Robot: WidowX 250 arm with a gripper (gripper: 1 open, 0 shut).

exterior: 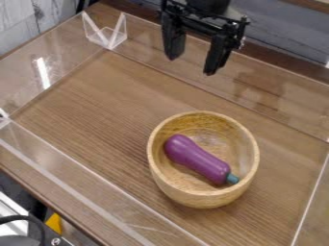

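Note:
My black gripper (197, 50) hangs at the top centre of the camera view, its two fingers spread apart with nothing visible between them. Below it, a tan wooden bowl (205, 195) holds a purple eggplant (195, 157) with a green tip, lying diagonally. The gripper is well above and behind the bowl.
The bowl stands on a wooden table (90, 115) with free room to the left and behind it. A clear plastic piece (107, 29) stands at the upper left edge. Dark cables and a small yellow item are at the lower left.

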